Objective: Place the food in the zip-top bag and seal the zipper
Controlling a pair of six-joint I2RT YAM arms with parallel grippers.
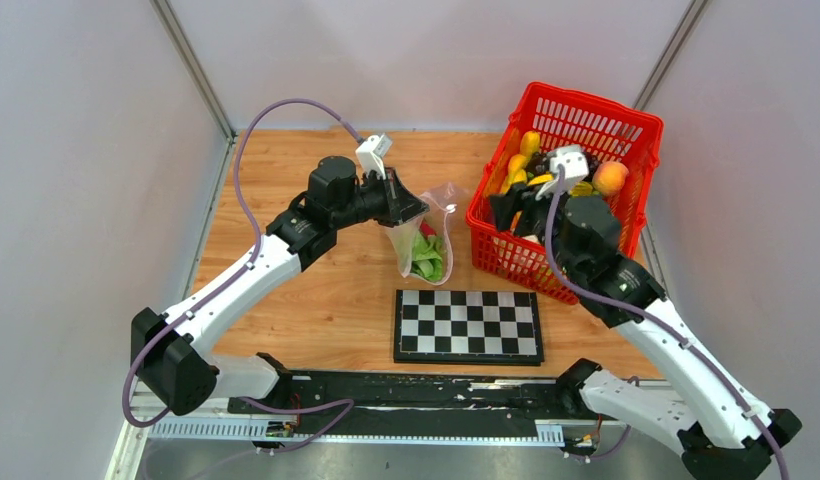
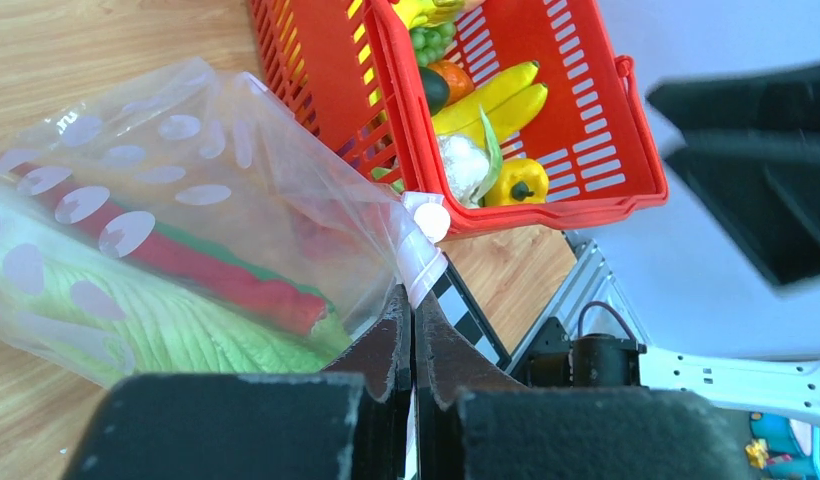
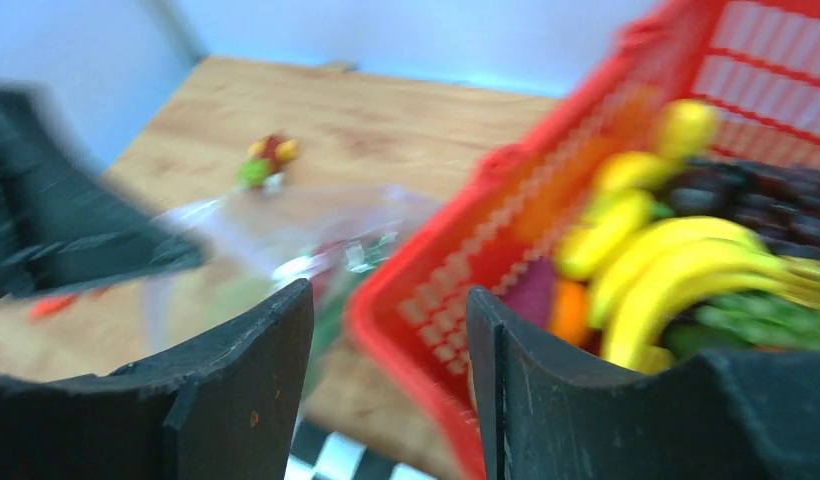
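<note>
The clear zip top bag (image 1: 438,200) hangs below my left gripper (image 1: 422,208), holding green leaves (image 1: 426,262) and a red, elongated piece of food (image 2: 226,280). In the left wrist view, the gripper's shut fingertips pinch a corner of the plastic, with a white round tab (image 2: 432,222) just above them. Whether the zipper is sealed cannot be told. My right gripper stands open over the left part of the red basket (image 1: 486,245), apart from the bag, with nothing between its fingers.
Bananas (image 3: 676,265), a peach (image 1: 611,178) and other food fill the basket. A black-and-white checkered board (image 1: 468,328) lies in front of the bag. The left side of the wooden table (image 1: 286,320) has a few small things on it.
</note>
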